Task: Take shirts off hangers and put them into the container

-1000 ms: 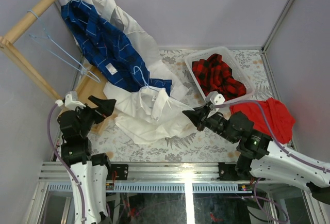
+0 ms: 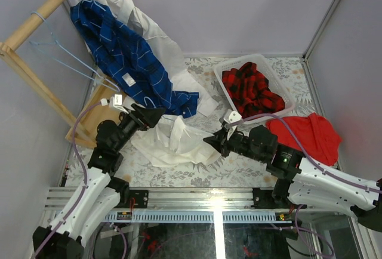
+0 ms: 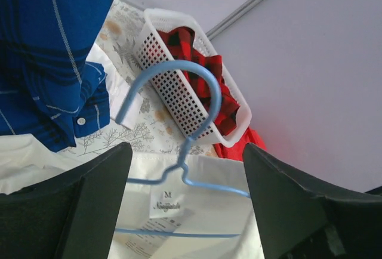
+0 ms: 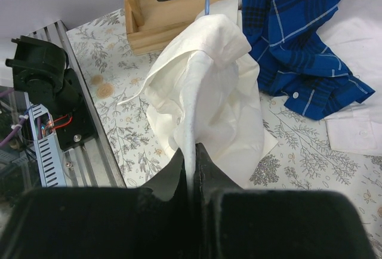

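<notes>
A white shirt [image 2: 179, 142] hangs over the table between my two arms, with a blue hanger [image 3: 210, 95] inside its collar. The hanger's hook stands up between the spread fingers of my left gripper, which is part open and holds nothing that shows. My right gripper is shut on a gathered fold of the white shirt [image 4: 206, 86]. In the top view the right gripper [image 2: 215, 142] sits at the shirt's right edge, and the left gripper [image 2: 156, 116] is at its upper left side.
A wooden rack [image 2: 36, 23] at the left bears a blue plaid shirt [image 2: 128, 56], another white shirt [image 2: 158, 38] and an empty blue hanger [image 2: 74, 56]. A white basket [image 2: 289, 101] holds red-black plaid cloth [image 2: 253, 86]. Red cloth [image 2: 307, 139] lies beside it.
The left gripper has moved right to the hanger's hook. My right gripper shifted slightly left and down, keeping the shirt. The hook has shifted left and lower in the top view.
</notes>
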